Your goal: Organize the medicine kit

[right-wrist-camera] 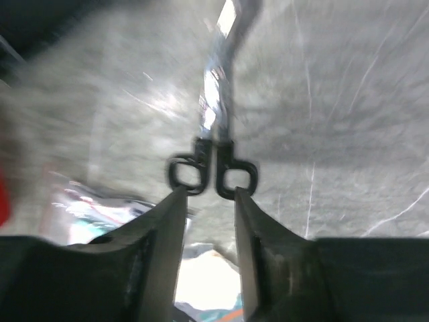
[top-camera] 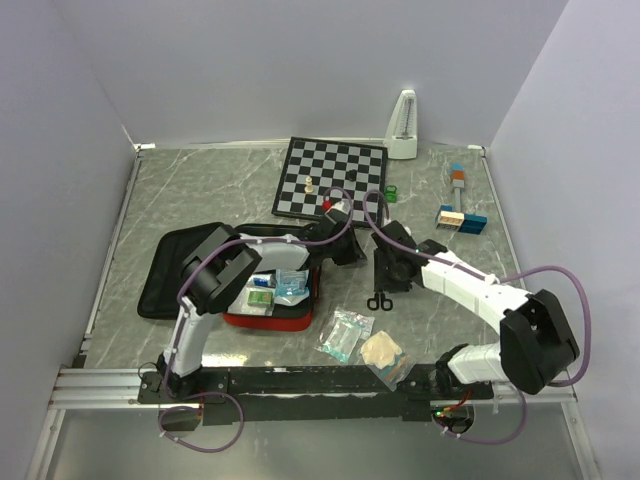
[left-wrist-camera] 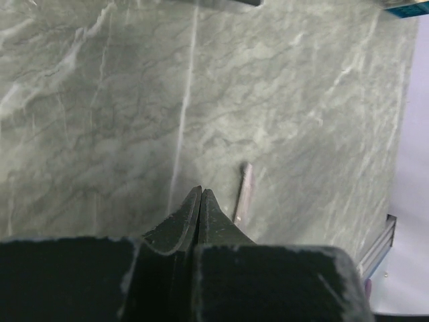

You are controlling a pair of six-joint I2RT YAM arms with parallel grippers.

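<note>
The medicine kit, a red and black case [top-camera: 268,323], lies open on the left with packets and small items inside. Scissors with black handles [right-wrist-camera: 236,176] and metal blades lie on the table in the right wrist view. My right gripper is partly open, its fingertips at either side of the handles; whether they touch is unclear. My left gripper is shut with nothing showing between its fingers, above bare table. A thin, pale stick-like object [left-wrist-camera: 244,193] lies just right of its tips. Two packets, one clear and greenish [top-camera: 345,334], one beige [top-camera: 382,350], lie in front.
A chessboard [top-camera: 330,165] with a few pieces lies at the back, beside a white metronome [top-camera: 403,125]. A small green object [top-camera: 391,193] and a blue block structure [top-camera: 461,217] are at the right. Open table surrounds the right side.
</note>
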